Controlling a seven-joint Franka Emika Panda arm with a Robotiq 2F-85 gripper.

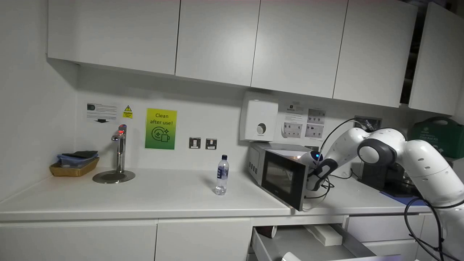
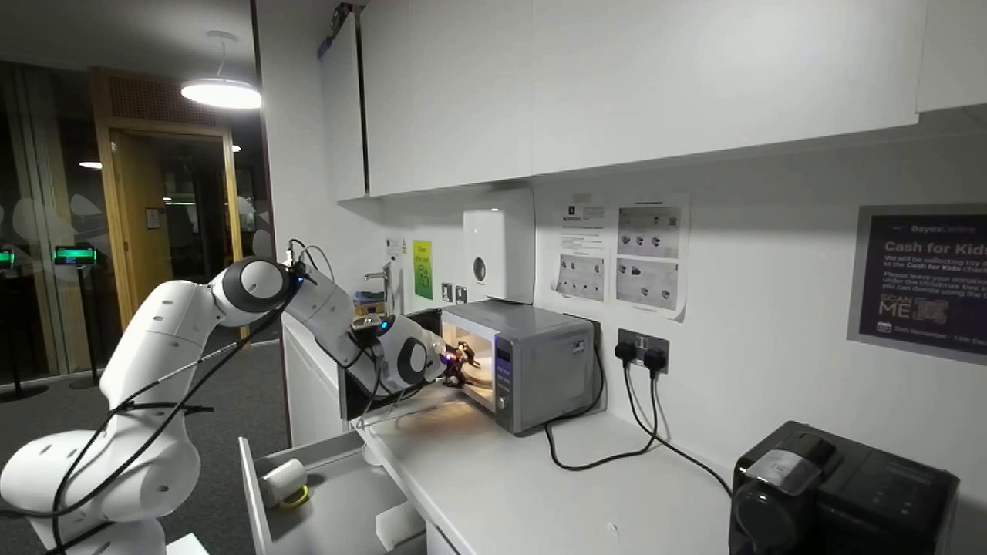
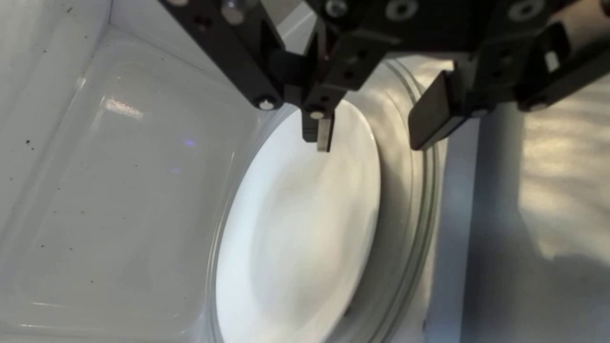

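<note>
A white plate rests on the glass turntable inside the lit, open microwave. My gripper reaches into the cavity with its fingers apart. In the wrist view, one finger overlaps the plate's face, while the other finger appears outside the plate's rim. The rim passes through the view between them, but contact cannot be made out. From the first exterior view, the microwave door and the arm hide the gripper.
The microwave door stands open beside the arm. Below the counter is an open drawer with a white mug. A water bottle stands left of the microwave. A black coffee machine occupies the counter's other end.
</note>
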